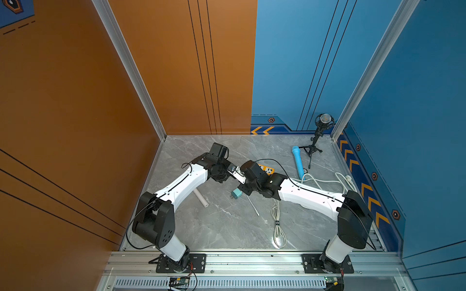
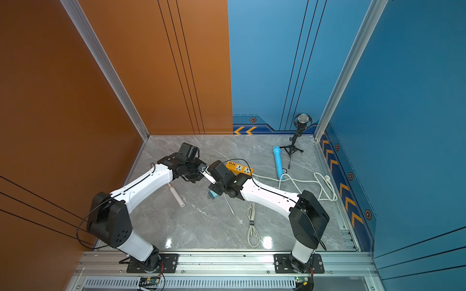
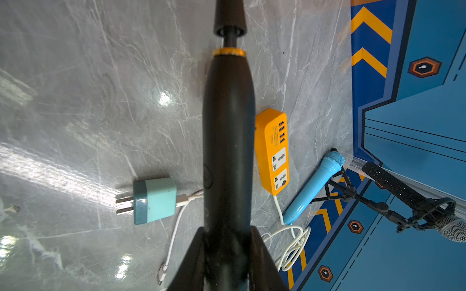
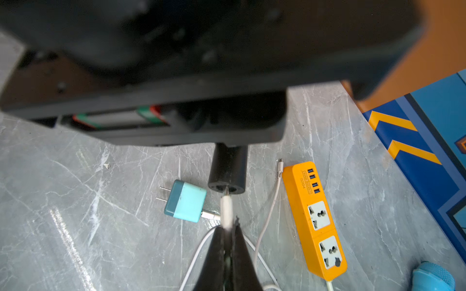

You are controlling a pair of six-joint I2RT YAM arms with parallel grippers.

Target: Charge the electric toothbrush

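In the left wrist view the black electric toothbrush point(image 3: 227, 126) fills the middle, with my left gripper shut on it. In the right wrist view its end point(image 4: 227, 169) hangs below the left gripper's body. My right gripper is shut on a white cable plug point(image 4: 226, 208), whose tip is at the port in that end; whether it is inside I cannot tell. Beneath lie a teal charger point(image 4: 187, 201) with a white cable and the orange power strip point(image 4: 313, 220).
A blue microphone point(image 1: 297, 160) and a microphone stand point(image 1: 314, 145) are at the back right. A pale cylinder point(image 1: 201, 197) lies under the left arm, coiled cable point(image 1: 277, 228) at the front. The front-left table is mostly clear.
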